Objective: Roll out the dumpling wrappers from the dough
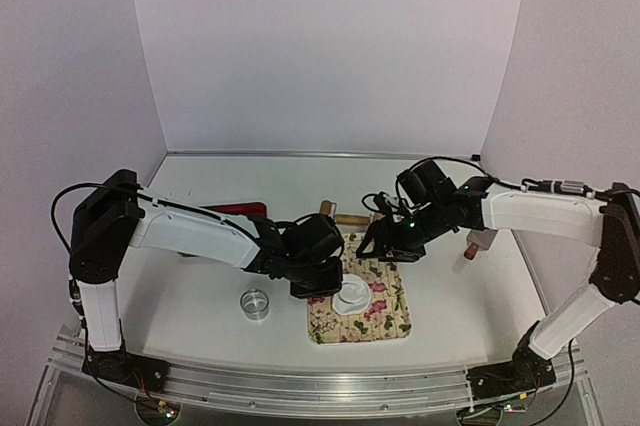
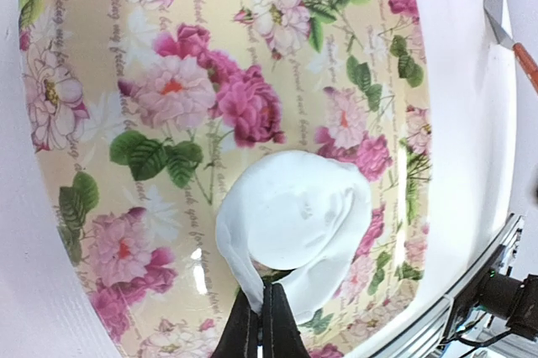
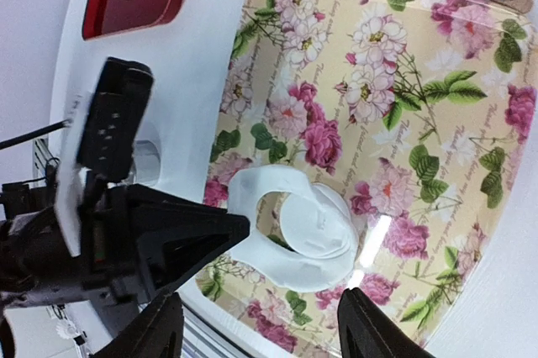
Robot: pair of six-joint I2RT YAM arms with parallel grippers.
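Note:
White dough [image 1: 352,291] lies on the floral mat [image 1: 380,326]: a round piece with a loose loop of strip around it. In the left wrist view my left gripper has its dark fingertips together on the lower-left part of the dough strip [image 2: 235,240], which rises into them. My right gripper [image 1: 372,244] is above the mat, up and right of the dough; in the right wrist view its fingers [image 3: 160,324] are apart with nothing seen between them.
A red tray [image 1: 235,208] is at back left, a glass cup [image 1: 255,304] left of the mat, a rolling pin [image 1: 352,219] behind it, and a scraper [image 2: 525,64] on the right. The table's right front is clear.

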